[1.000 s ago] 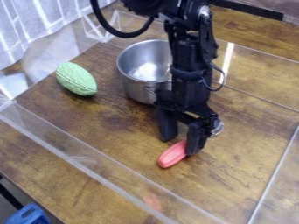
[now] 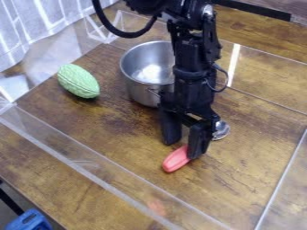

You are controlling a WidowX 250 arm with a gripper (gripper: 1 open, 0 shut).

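Observation:
The black arm reaches down from the top centre, its gripper [image 2: 192, 139] low over the wooden table at a red object [image 2: 181, 158], which lies flat and elongated beneath the fingers. Part of the red object is hidden by the gripper, and whether the fingers are closed on it cannot be told.
A steel pot [image 2: 146, 67] stands behind the arm at the upper left. A bumpy green bitter melon [image 2: 77, 81] lies on the left. A small silver object [image 2: 221, 128] sits just right of the gripper. The table's front left and right side are clear.

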